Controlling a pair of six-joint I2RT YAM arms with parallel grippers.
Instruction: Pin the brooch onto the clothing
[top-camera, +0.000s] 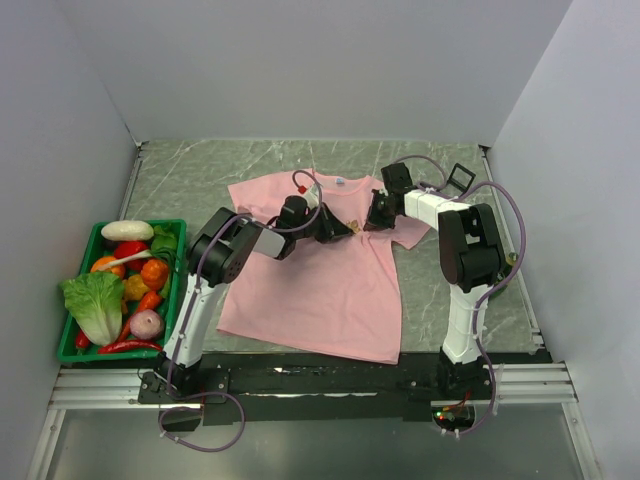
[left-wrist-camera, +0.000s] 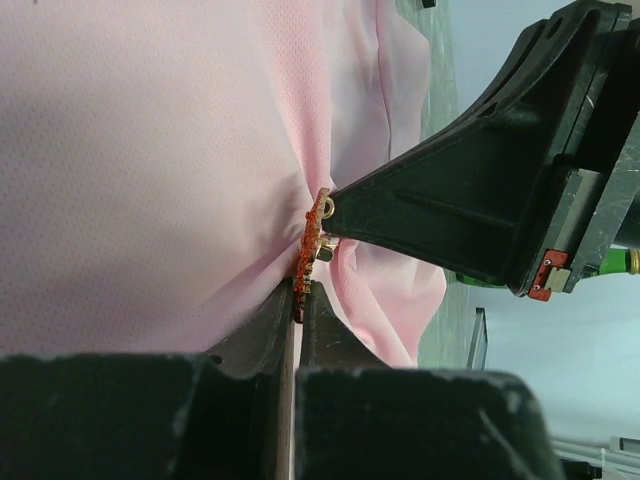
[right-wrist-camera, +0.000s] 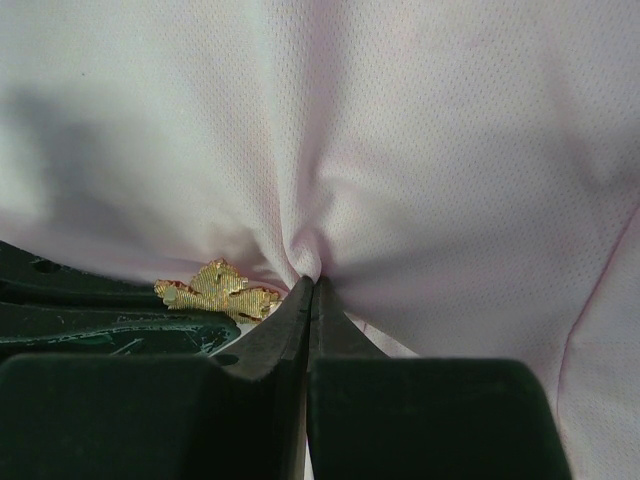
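A pink shirt lies spread across the marble table. The small gold brooch sits at its chest between the two grippers. In the left wrist view the brooch shows edge-on with orange-red stones, and my left gripper is shut on its lower end. My right gripper is shut with a pinched fold of the pink cloth at its fingertips, right beside the gold brooch. Cloth bunches between the brooch and the right fingertips. Whether the pin passes through the fabric is hidden.
A green basket of vegetables stands at the left. An open black box lies at the back right, and a green bottle is beyond the right arm. Bare table surrounds the shirt.
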